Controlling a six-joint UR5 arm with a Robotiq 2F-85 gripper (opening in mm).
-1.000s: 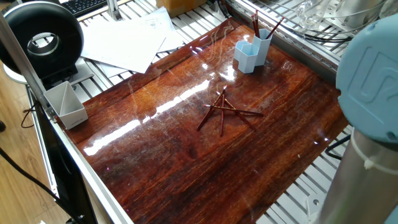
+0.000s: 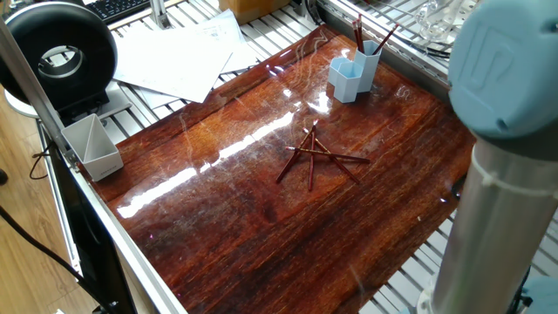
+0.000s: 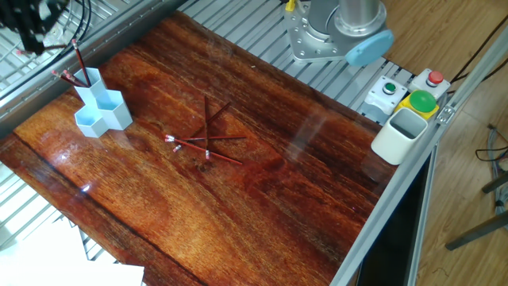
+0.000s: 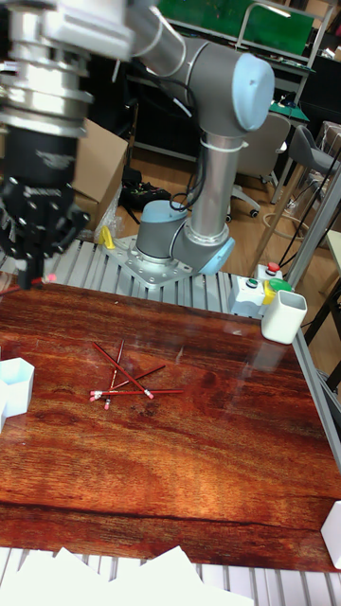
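Several dark red pencils [image 2: 316, 155] lie crossed in a loose pile at mid-table. Left of them in exterior view 2 stands a pale blue holder of joined hexagonal cups [image 3: 101, 111], its tall back cup containing a few upright pencils [image 3: 80, 65]. My gripper [image 4: 36, 273] hangs at the left edge of exterior view 3, above the table's far side and clear of the pile. A thin reddish pencil [image 4: 10, 290] crosses its fingertips, which look shut on it. In exterior view 2 the gripper is blurred at the top left corner; exterior view 1 does not show it.
A white square cup [image 3: 399, 137] stands at the right side near the buttons [image 3: 423, 101]. Another white container [image 2: 92, 148] sits at the table's corner. Papers [image 2: 174, 61] lie beyond one edge. Much of the wooden tabletop [image 2: 261, 253] is bare, and a metal rail runs behind the holder.
In exterior view 1 the arm's blue joint cap and grey link have shifted left and slightly up. The pencil pile and the holder have stayed put.
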